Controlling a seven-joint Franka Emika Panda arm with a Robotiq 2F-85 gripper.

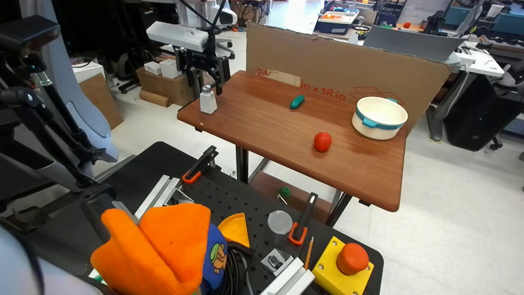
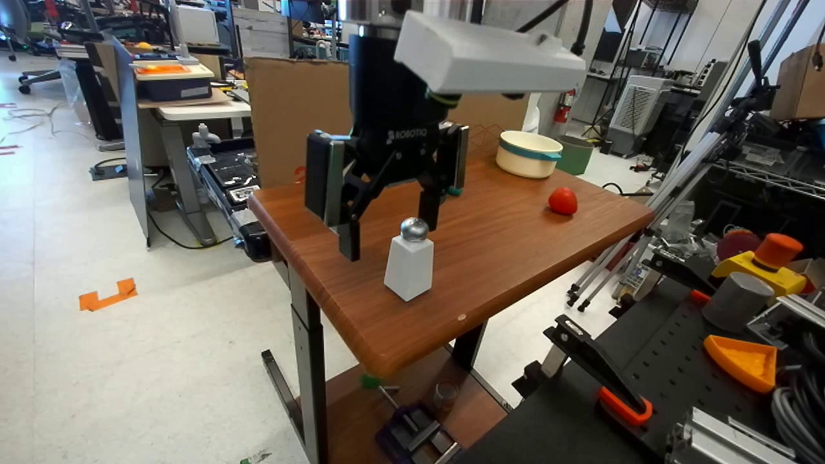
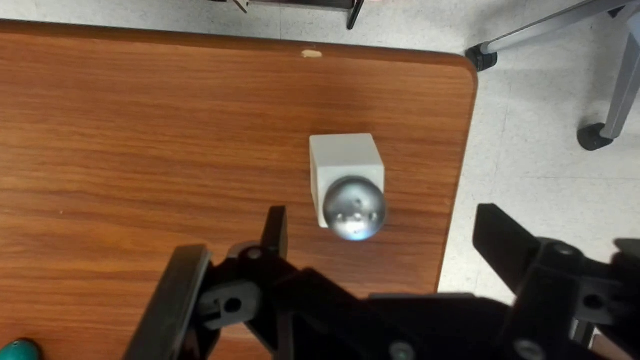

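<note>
A white, tapered shaker with a round silver cap stands upright near the table's left corner. Above and just behind it hangs my gripper, fingers wide apart and nothing held. Seen from the wrist, the shaker lies ahead of the gap between the fingers, its cap nearest the gripper. On the table there are also a red tomato-like ball, a dark green oblong piece and a cream pot with a teal band.
A cardboard sheet walls off the table's far side. The shaker is close to the table's edges. In front stands a black cart with clamps, an orange cloth and a red button on a yellow box. The table's middle is mostly clear.
</note>
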